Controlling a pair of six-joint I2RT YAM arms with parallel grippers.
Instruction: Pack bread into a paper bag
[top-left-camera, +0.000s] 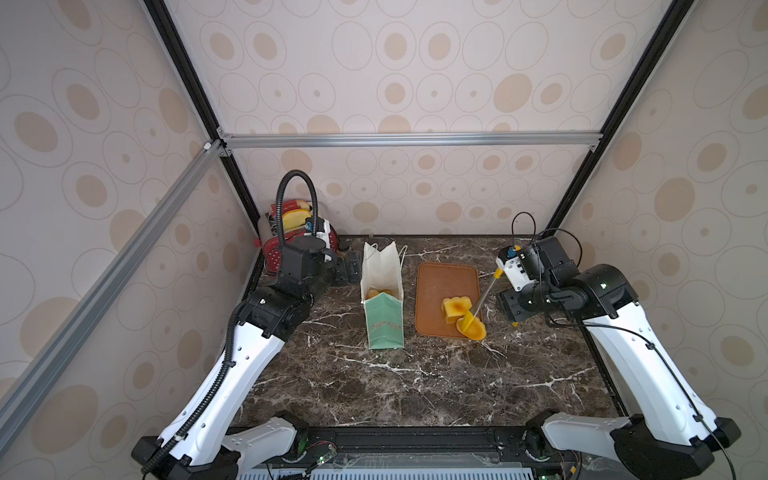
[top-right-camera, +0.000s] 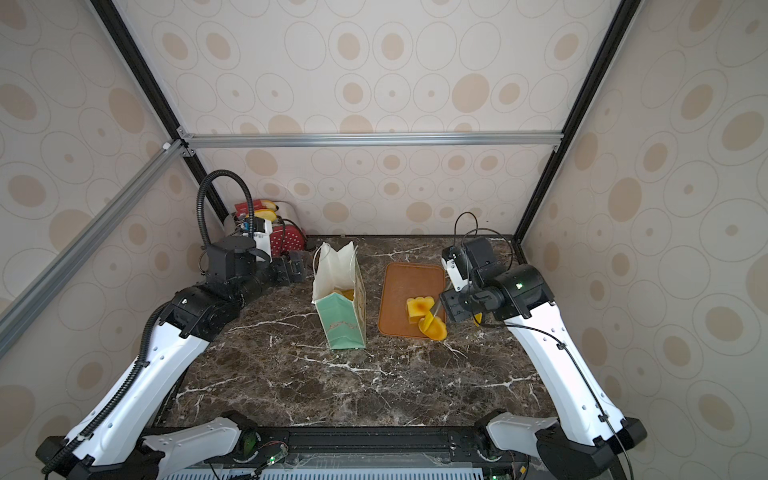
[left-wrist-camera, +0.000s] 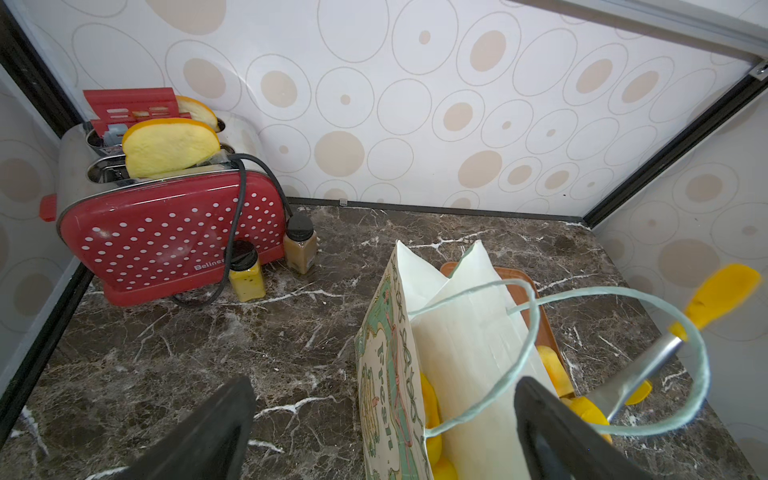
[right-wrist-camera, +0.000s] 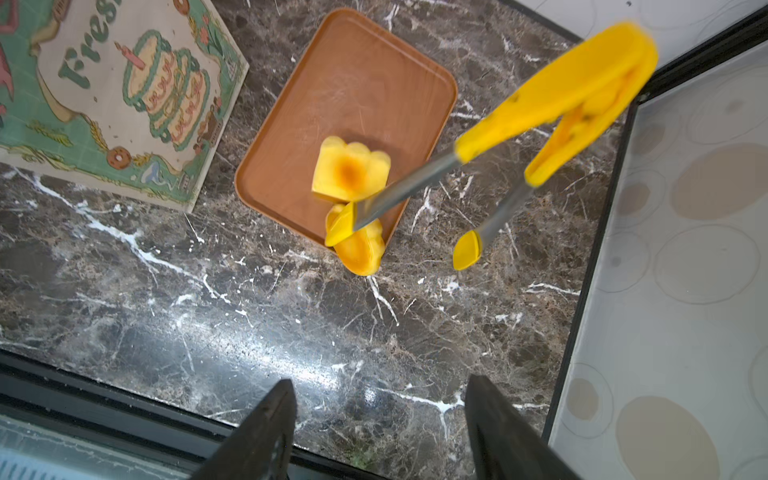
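Note:
The green-and-white paper bag (top-left-camera: 385, 324) stands upright mid-table, its mouth open and yellow-orange bread (left-wrist-camera: 430, 408) inside. On the brown tray (right-wrist-camera: 368, 88) lie a bread piece (right-wrist-camera: 349, 170) and a second one (right-wrist-camera: 360, 254) overhanging the tray's near edge. Yellow-tipped metal tongs (right-wrist-camera: 412, 188) appear tilted and blurred over the tray's right side, one tip over the second bread. My right gripper is open, its fingers (right-wrist-camera: 276, 416) apart with the tongs clear of the gap. My left gripper stands open just left of the bag, holding nothing.
A red toaster (left-wrist-camera: 176, 228) with bread slices stands at the back left, its cord trailing past two small jars (left-wrist-camera: 247, 276). The bag's looped handles (left-wrist-camera: 616, 296) stick out to the right. The front of the table is clear.

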